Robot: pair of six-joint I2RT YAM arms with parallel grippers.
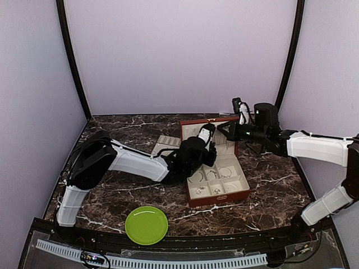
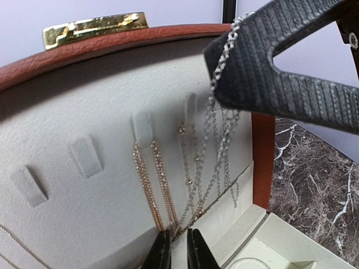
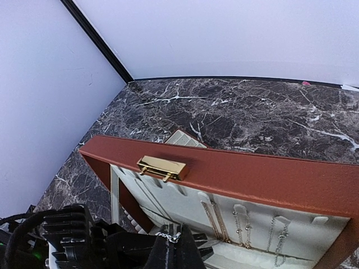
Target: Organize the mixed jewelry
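Observation:
A red-brown jewelry box (image 1: 218, 200) stands with its lid up. In the left wrist view, gold chains (image 2: 150, 182) and finer necklaces hang from white lid tabs. A silver necklace (image 2: 222, 56) drapes over the dark finger of my right gripper and hangs down before the lid. In the right wrist view, that right gripper is shut, with the silver chain across its fingertips. Low at the lid's bottom edge, my left gripper is part open, fingertips apart. The dangling strands end just beyond its tips; nothing is clearly between them.
Box compartments hold bracelets and small pieces, including a ring-like piece (image 1: 216, 191). A pale tray (image 1: 166, 142) lies behind the left arm. A green plate (image 1: 146, 225) rests at the front, with bare marble around it. Both arms crowd close together at the lid.

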